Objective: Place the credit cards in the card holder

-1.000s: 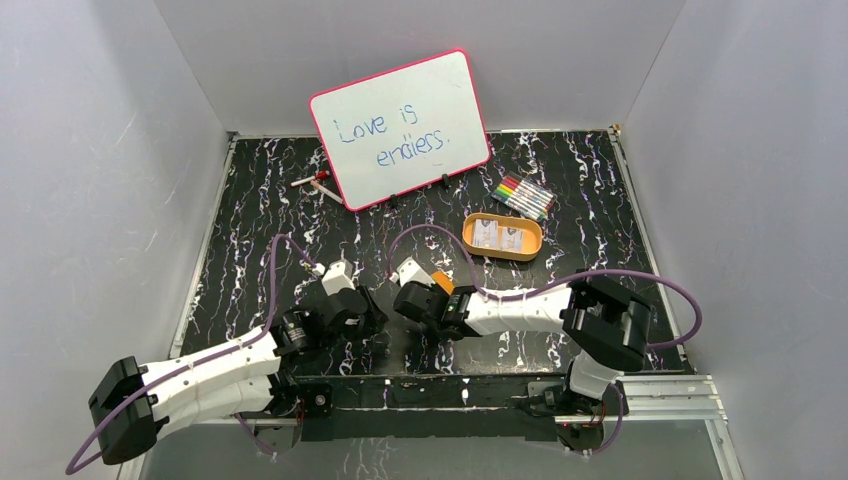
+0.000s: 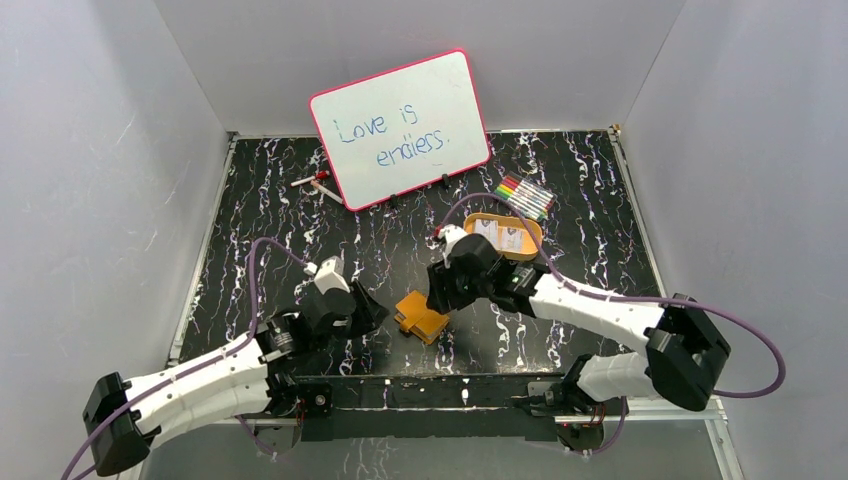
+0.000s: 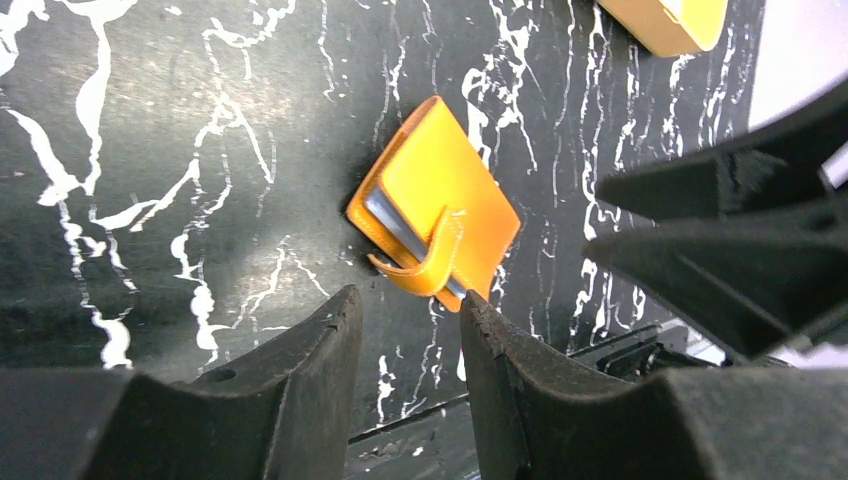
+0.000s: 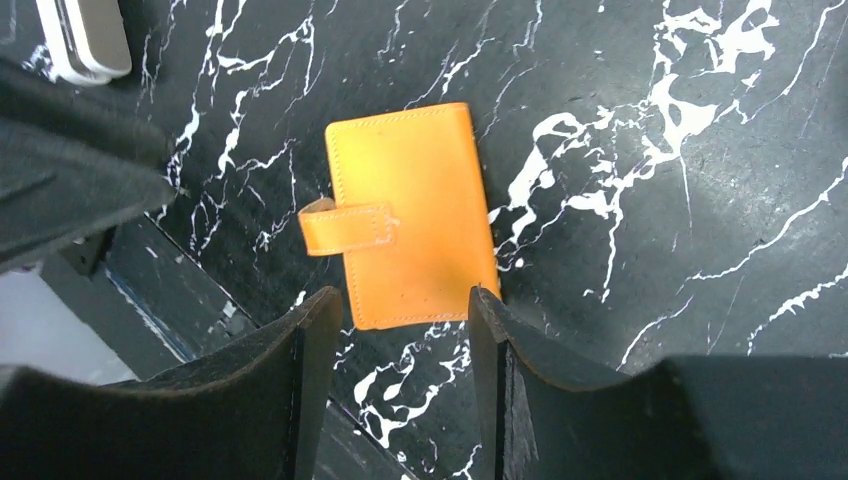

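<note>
The orange card holder [image 2: 422, 316] lies folded over on the dark table between my two grippers, its strap [image 4: 345, 229] loose and curled past one edge. Along one side in the left wrist view, a greyish strip [image 3: 393, 215] shows between the covers of the card holder [image 3: 455, 180]. My left gripper is open beside it, nothing between the fingers. Over the lower edge of the card holder [image 4: 420, 270], my right gripper stands open, apart from it and empty. White cards [image 2: 509, 238] lie in the orange tray [image 2: 539, 233] behind the right gripper.
A whiteboard [image 2: 400, 130] stands at the back, with loose markers [image 2: 322, 188] at its left. Several coloured markers [image 2: 525, 196] lie beyond the tray. The two grippers are close together around the card holder; the far left table is clear.
My right gripper has moved right and back, off the card holder. The left arm has shifted slightly.
</note>
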